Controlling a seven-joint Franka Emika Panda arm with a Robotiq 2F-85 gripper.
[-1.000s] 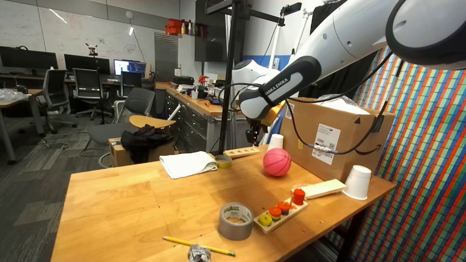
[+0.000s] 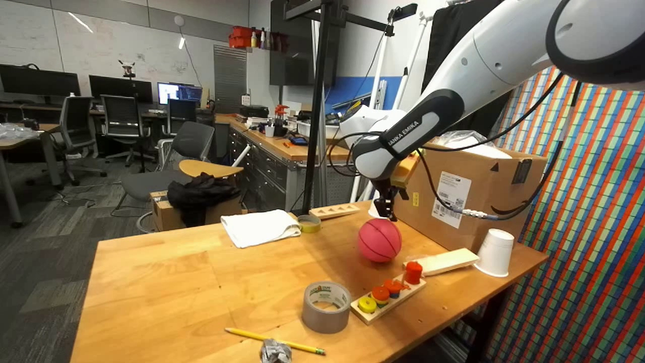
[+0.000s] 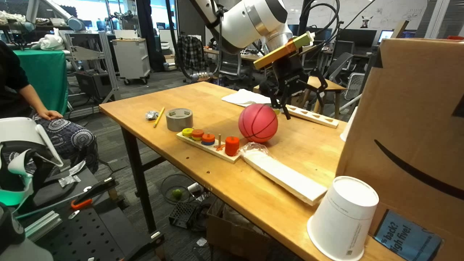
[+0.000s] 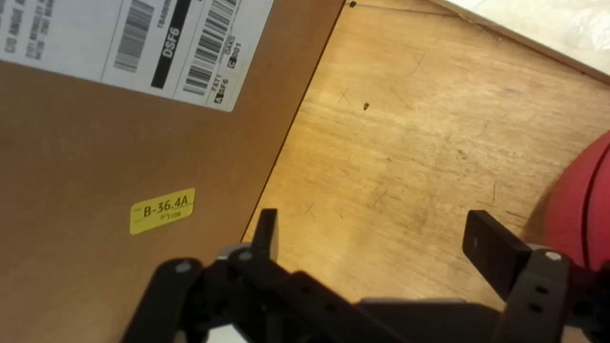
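A pink-red ball [image 2: 379, 240] with black seams rests on the table near the cardboard box. My gripper [image 2: 387, 205] hangs just behind the ball in exterior view 1. From exterior view 2, the gripper [image 3: 303, 100] appears beyond the ball [image 3: 258, 123], tilted, its fingers spread. In the wrist view the fingers stand wide apart over bare wood, so the gripper is open and empty. Past the right finger, part of the ball [image 4: 580, 200] shows at the edge; the left finger is near the box side.
The cardboard box [image 4: 86, 160] stands close to my gripper. A peg board with coloured rings [image 2: 387, 296], a wooden plank [image 3: 285, 176], a tape roll [image 2: 326, 317] and an upturned white cup [image 2: 496, 253] surround the ball. The table's left half is largely clear.
My arm has moved right, toward the box, and its gripper is lower. The ball has shifted slightly toward the front of exterior view 1. A white cup behind is now mostly covered by the gripper.
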